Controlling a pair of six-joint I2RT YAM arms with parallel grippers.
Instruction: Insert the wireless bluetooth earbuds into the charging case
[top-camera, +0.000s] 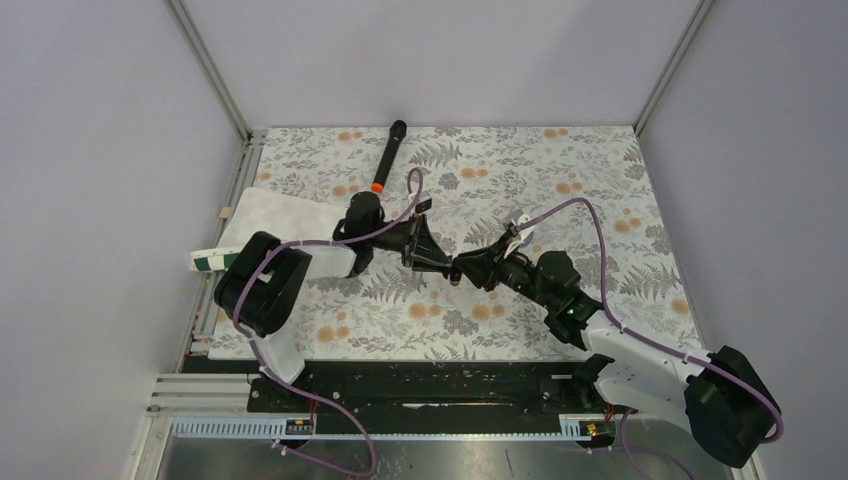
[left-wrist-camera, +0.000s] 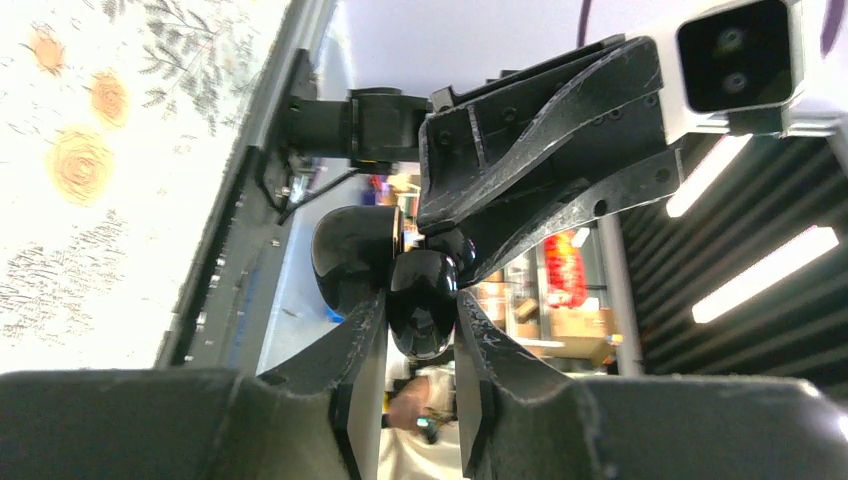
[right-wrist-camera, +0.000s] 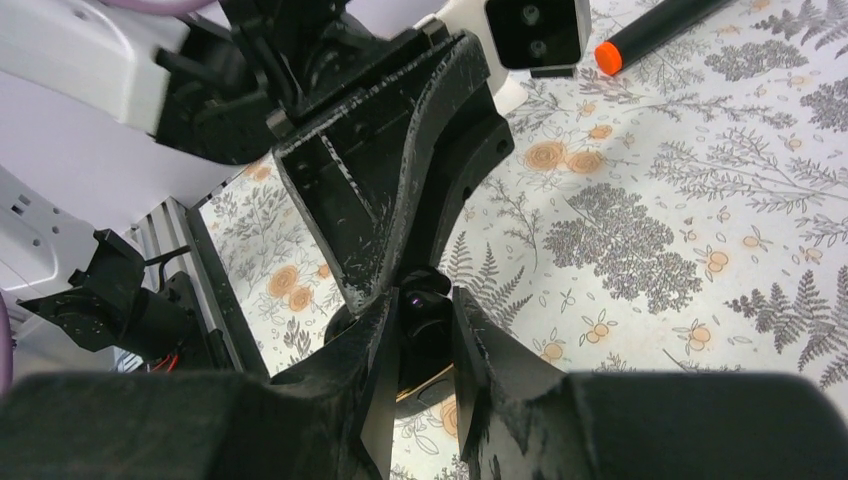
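Both grippers meet above the middle of the mat, around a small glossy black charging case with its lid up. In the left wrist view, my left gripper is shut on a glossy black piece, part of the case or an earbud; which is unclear. Another black rounded part is beside it. In the right wrist view, my right gripper is shut on a small black earbud, over the gold-rimmed case. The fingers hide whether the earbud sits in a slot.
A black microphone with an orange end lies at the back of the floral mat. A white board lies at the left under the left arm. The back right of the mat is clear.
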